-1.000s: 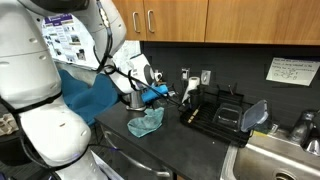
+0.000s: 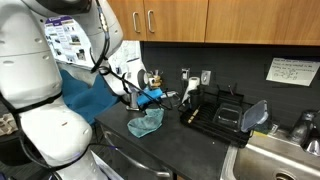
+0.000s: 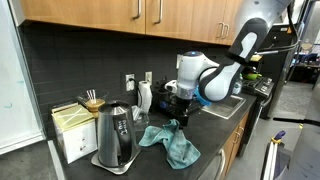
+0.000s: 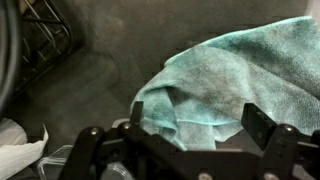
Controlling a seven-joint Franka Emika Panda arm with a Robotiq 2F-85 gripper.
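Note:
A light teal cloth (image 2: 147,122) lies crumpled on the dark countertop. It spreads across much of the wrist view, where the cloth (image 4: 225,85) runs from the upper right down between the fingers. In exterior view 2 the same cloth (image 3: 180,148) reaches toward the counter's front edge. My gripper is open, its two dark fingertips standing wide apart over the cloth's lower part, and nothing is gripped. From the side, the gripper (image 3: 178,123) is close above the cloth; whether it touches cannot be told.
A black dish rack (image 2: 222,118) stands right of the cloth, with the sink (image 2: 265,162) beyond. A kettle (image 3: 116,132) and a wooden box (image 3: 75,130) with utensils stand on the other side. Bare counter (image 2: 190,150) lies in front of the rack.
The white hand of the arm has shifted slightly down and to the left in exterior view 1. The cloth looks unmoved.

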